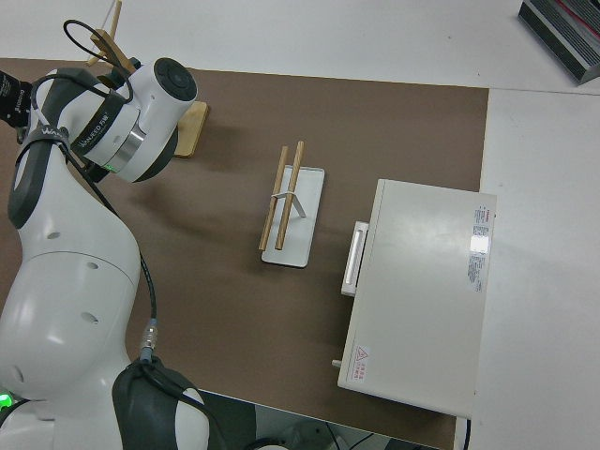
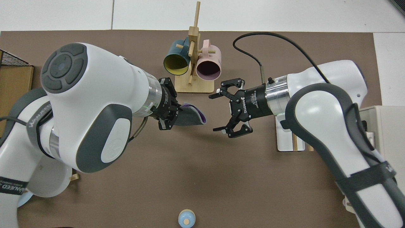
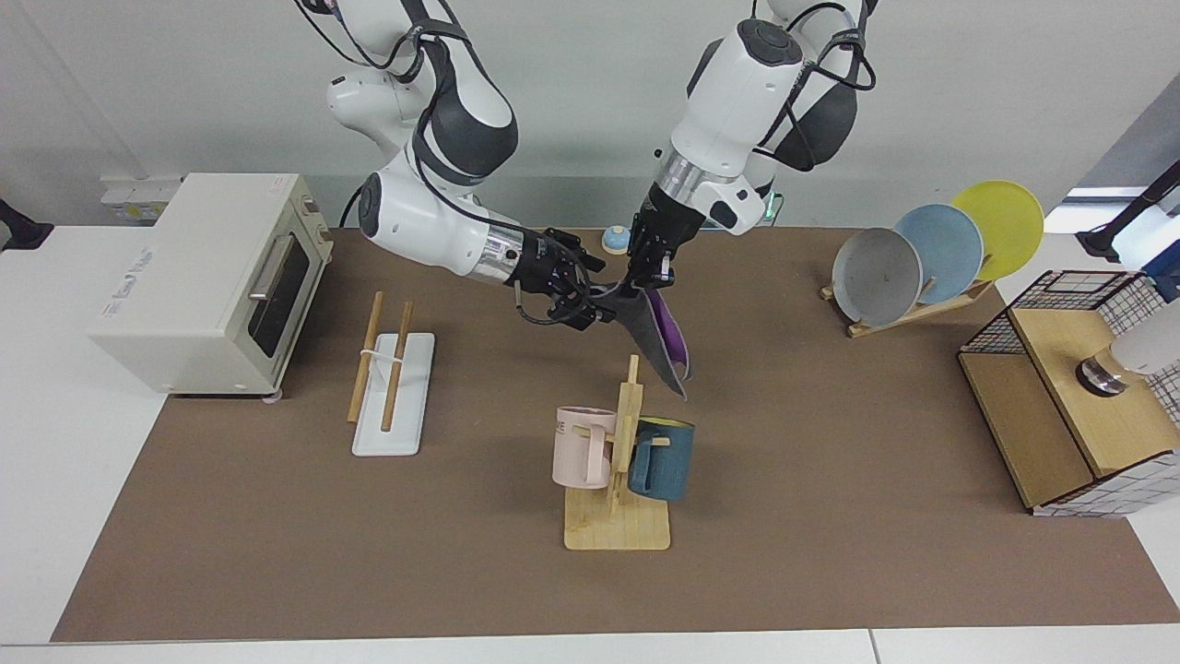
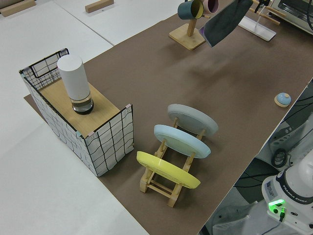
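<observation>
A grey cloth with a purple lining (image 2: 191, 117) hangs from my left gripper (image 2: 173, 112), which is shut on it; it also shows in the side views (image 3: 653, 337) (image 4: 222, 22). Facing it from the right, my right gripper (image 2: 224, 110) stands open, its fingers spread, a short gap from the cloth in the top view. Behind them a wooden mug tree (image 3: 615, 533) holds a pink mug (image 2: 207, 70) and a blue mug (image 2: 175, 62).
A white toaster oven (image 3: 188, 288) and white stand with wooden rods (image 3: 387, 437) are at one side; a plate rack with plates (image 3: 876, 277) and a wire-sided shelf (image 3: 1029, 432) at the other. A small blue object (image 2: 186, 220) lies near the front. Middle table is clear.
</observation>
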